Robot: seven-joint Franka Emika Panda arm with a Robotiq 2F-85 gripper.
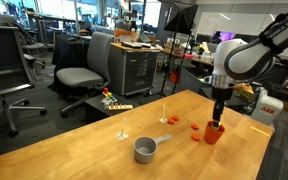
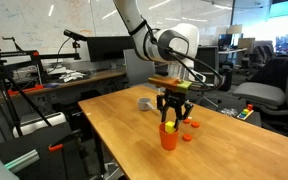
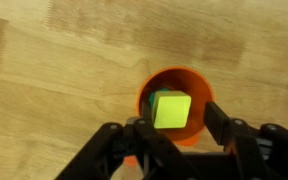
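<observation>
An orange-red cup (image 1: 213, 136) stands on the wooden table at the right, with a yellow-green block (image 3: 171, 109) inside it. The block's yellow top (image 2: 170, 127) shows at the cup's mouth. My gripper (image 1: 217, 123) points down over the cup. From the wrist, the gripper has its dark fingers apart, one on either side of the block. I see no clear contact between fingers and block. The cup's lower part of the interior is mostly hidden by the block and the fingers.
A grey metal pot (image 1: 145, 151) with a handle stands left of the cup. Several small orange-red pieces (image 1: 174, 118) lie behind the cup. Some colourful items (image 1: 114, 103) sit at the table's back edge. The front left of the table is clear.
</observation>
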